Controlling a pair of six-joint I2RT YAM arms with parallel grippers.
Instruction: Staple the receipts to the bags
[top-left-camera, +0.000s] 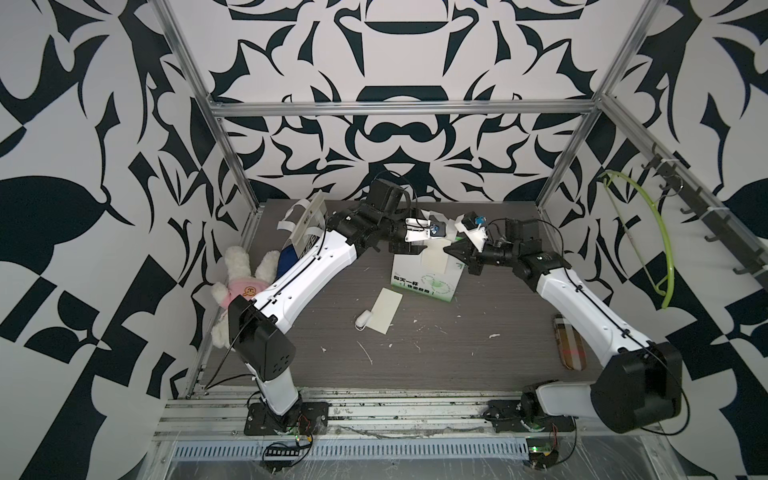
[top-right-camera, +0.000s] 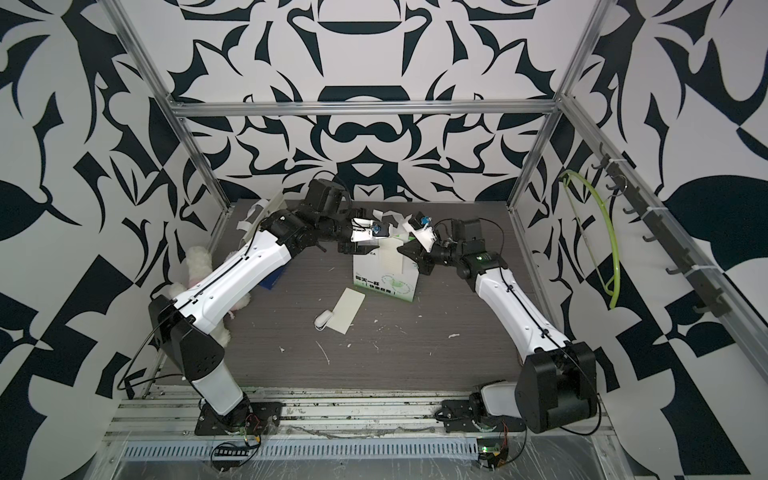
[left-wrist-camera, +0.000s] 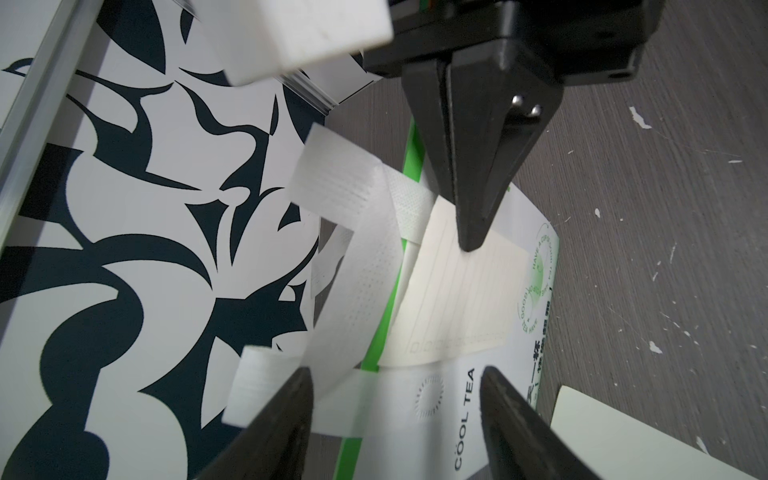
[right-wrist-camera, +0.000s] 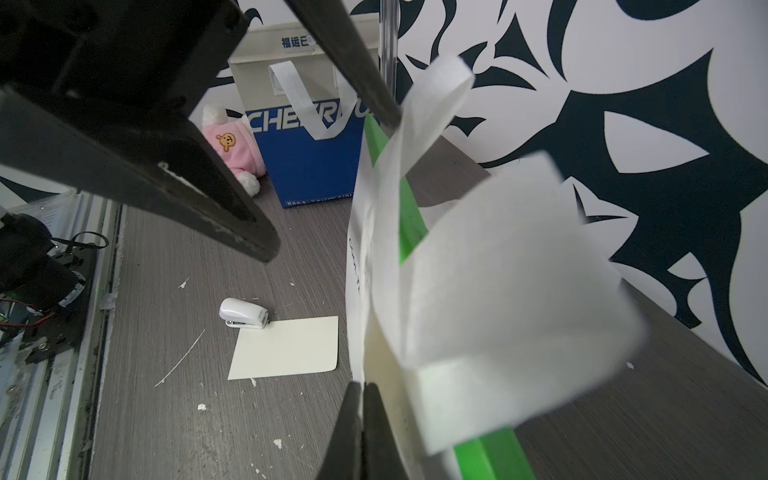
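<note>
A white paper bag (top-left-camera: 432, 276) with green sides and the words COOL TEA stands at the table's middle, its pale handle (left-wrist-camera: 356, 264) sticking up. Against its face is a cream receipt (left-wrist-camera: 456, 288). My right gripper is shut at the bag's upper edge, with the receipt and edge passing between its fingertips. My left gripper is part open near the bag's top, its fingers (right-wrist-camera: 252, 228) apart and nothing gripped. A white stapler (right-wrist-camera: 244, 313) rests beside a second cream slip (right-wrist-camera: 288, 348) on the table.
A blue and beige bag (right-wrist-camera: 308, 120) and a pink-clothed plush toy (top-left-camera: 244, 288) stand at the left. A plaid case (top-left-camera: 569, 342) lies at the right edge. The front of the table is mostly clear, with small paper scraps.
</note>
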